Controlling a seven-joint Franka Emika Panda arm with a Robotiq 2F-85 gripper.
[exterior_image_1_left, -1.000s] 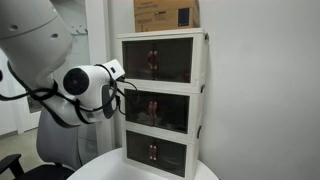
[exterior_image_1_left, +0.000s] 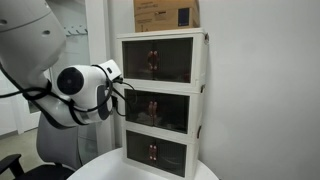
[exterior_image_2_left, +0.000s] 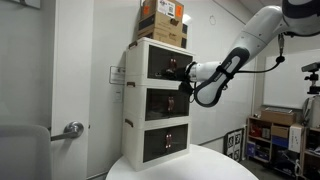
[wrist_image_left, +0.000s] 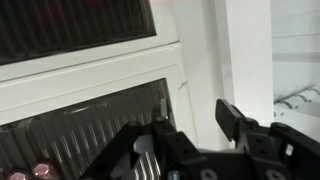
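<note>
A white three-tier cabinet (exterior_image_1_left: 199, 90) with dark see-through doors and red-brown handles stands on a round white table (exterior_image_1_left: 110, 168). All of its doors look closed. In the wrist view my gripper has a clear gap between its dark fingers and holds nothing. One fingertip lies over a dark ribbed door panel (wrist_image_left: 100, 125), the other over the pale area beyond the cabinet's side edge. Two round reddish handle ends (wrist_image_left: 42, 170) show at the lower left. In exterior view 2 the gripper (exterior_image_2_left: 189, 73) appears near the upper doors; contact cannot be judged.
A cardboard box (exterior_image_1_left: 166, 15) sits on top of the cabinet. A dark office chair (exterior_image_1_left: 58, 145) stands beside the table, below the arm. Shelves with boxes (exterior_image_2_left: 279, 133) are in the background. The table in front of the cabinet is clear.
The arm has shifted very slightly to the left in exterior view 1. The cabinet and its doors look the same.
</note>
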